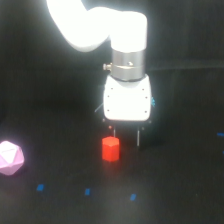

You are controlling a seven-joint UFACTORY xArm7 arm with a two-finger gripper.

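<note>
A small red block (pixel 111 149) rests on the dark surface near the middle of the view. My gripper (pixel 127 139) points down from the white arm, its two thin fingers spread apart with nothing seen between them. The left finger comes down at the top right of the red block; whether they touch, I cannot tell. Most of the block lies left of the gap between the fingers.
A pink many-sided solid (pixel 10 158) sits at the left edge. Behind the gripper, a sliver of a cyan thing (pixel 153 101) shows. Several small blue marks dot the floor. The right side is largely clear.
</note>
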